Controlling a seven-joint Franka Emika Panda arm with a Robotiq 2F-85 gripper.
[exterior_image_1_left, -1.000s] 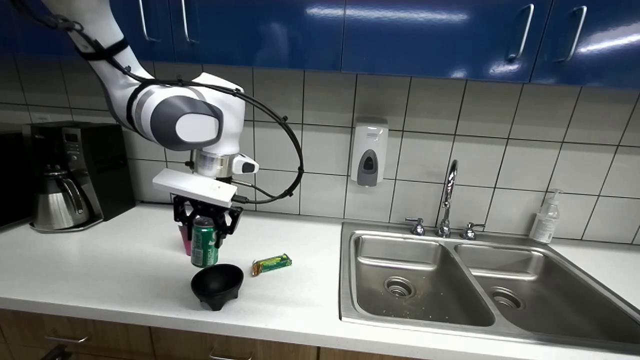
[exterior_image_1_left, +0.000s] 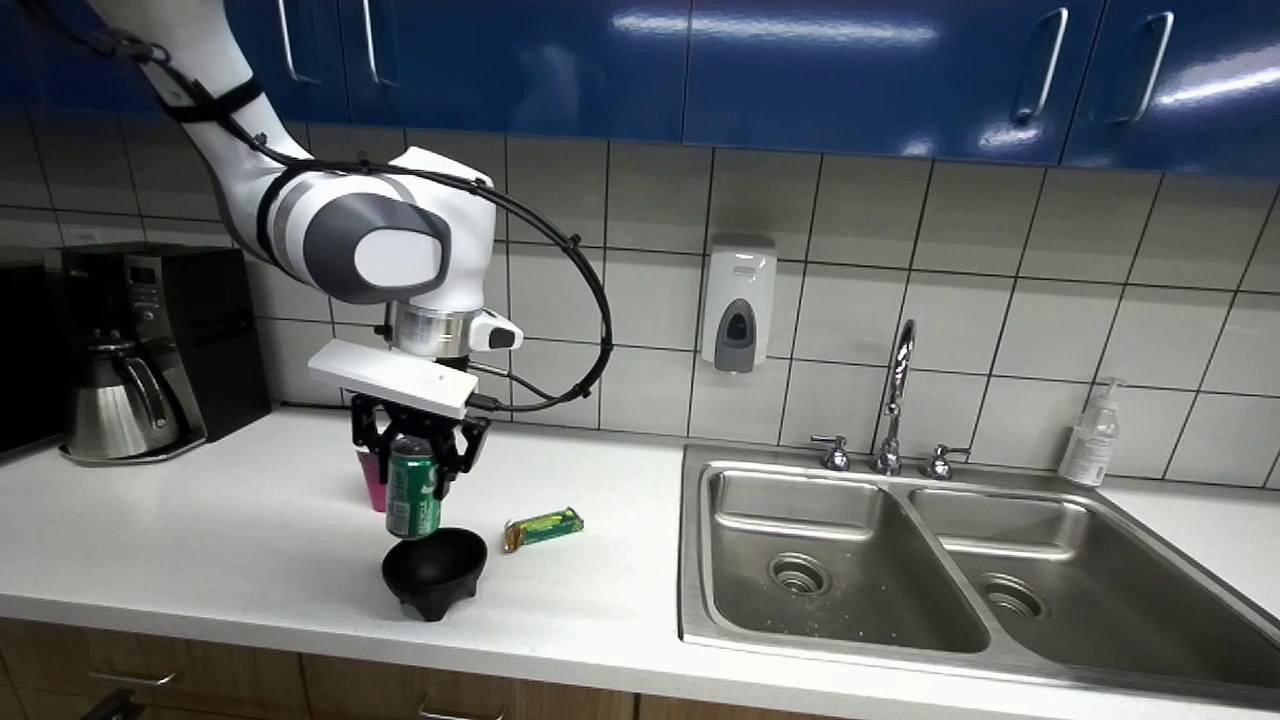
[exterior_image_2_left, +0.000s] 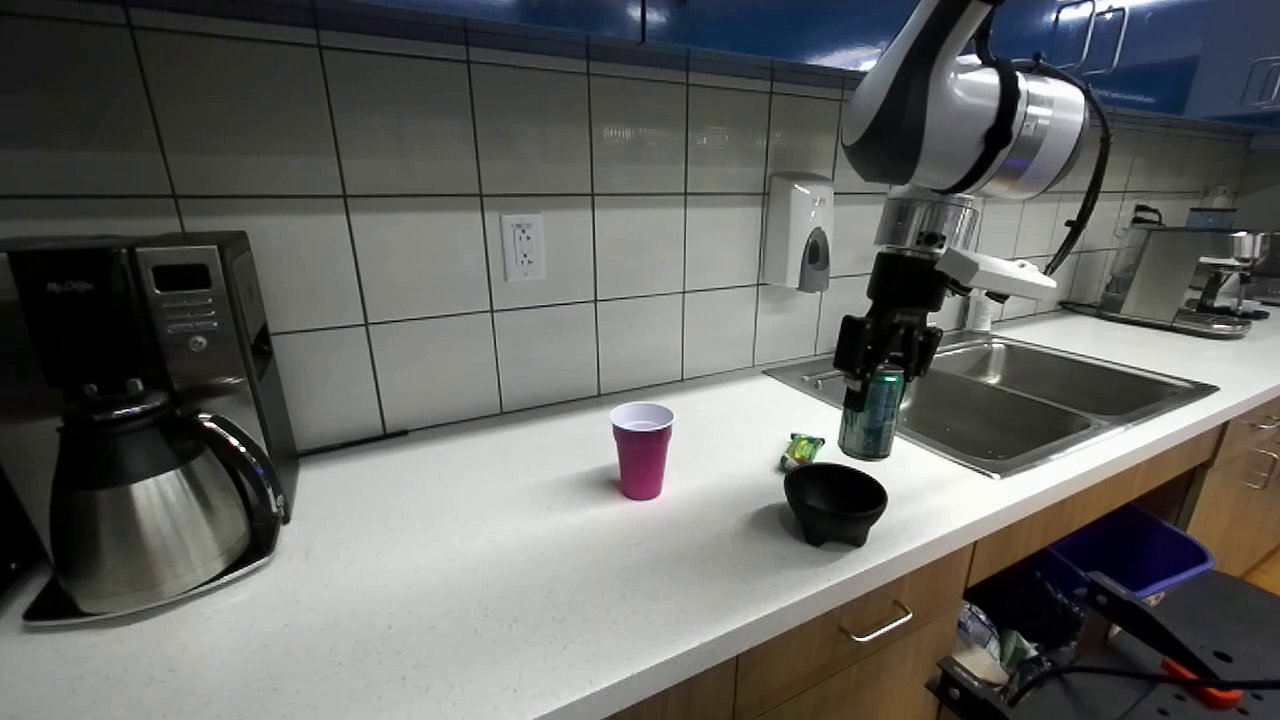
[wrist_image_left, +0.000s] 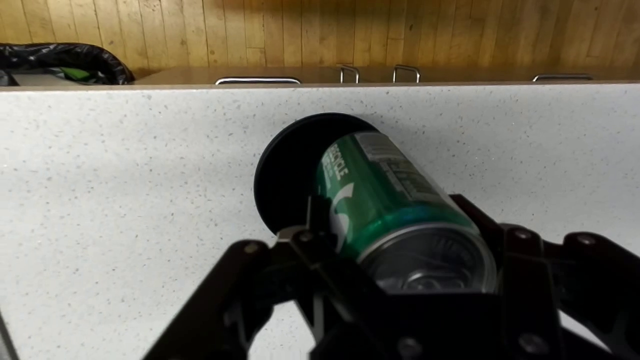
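Observation:
A green can (exterior_image_1_left: 413, 494) is held by my gripper (exterior_image_1_left: 419, 463), whose dark fingers are shut on its sides. In the wrist view the can (wrist_image_left: 384, 189) slants across the frame and covers part of the black bowl (wrist_image_left: 288, 174). Exterior view 2 shows the can (exterior_image_2_left: 872, 420) hanging upright, clear of the counter, behind and to the right of the bowl (exterior_image_2_left: 835, 502). The bowl (exterior_image_1_left: 434, 572) stands on the counter, its inside dark; I cannot tell whether anything lies in it.
A pink cup (exterior_image_2_left: 642, 454) stands behind the can, partly hidden in exterior view 1. A green wrapped bar (exterior_image_1_left: 543, 528) lies right of the bowl. The coffee maker (exterior_image_1_left: 150, 348) is at far left, the sink (exterior_image_1_left: 840, 546) at right. Counter between cup and coffee maker is free.
In exterior view 1 the can and gripper have shifted slightly right and a little down, so the can's lower end now appears nearer the bowl's rim. Cup, bowl and bar have not moved.

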